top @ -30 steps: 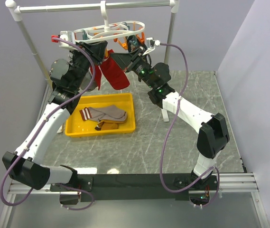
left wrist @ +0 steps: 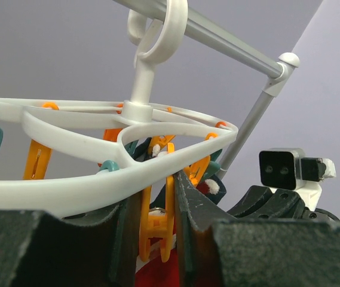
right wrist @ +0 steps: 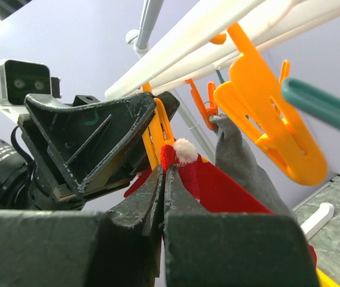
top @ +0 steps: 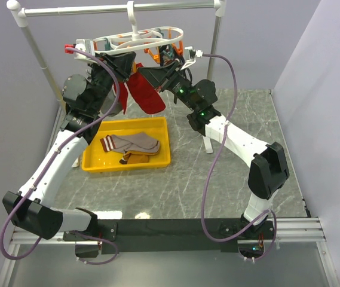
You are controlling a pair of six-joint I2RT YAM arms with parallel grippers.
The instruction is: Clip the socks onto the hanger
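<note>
A white round hanger [top: 140, 37] with orange and teal clips hangs from the rail. My left gripper is shut on an orange clip [left wrist: 146, 221] under the hanger's front ring. My right gripper is shut on the white-tipped edge of a red sock [right wrist: 229, 191], just below that clip; the sock hangs down from there. A grey sock [right wrist: 238, 161] hangs behind the red one, near other clips.
A yellow bin [top: 125, 164] with grey and mustard socks stands on the marble table [top: 229, 185] below. The table's right part is clear. The rail's uprights [top: 214, 42] flank the hanger.
The arms are almost still. My right gripper and the red sock have shifted very slightly in the top view.
</note>
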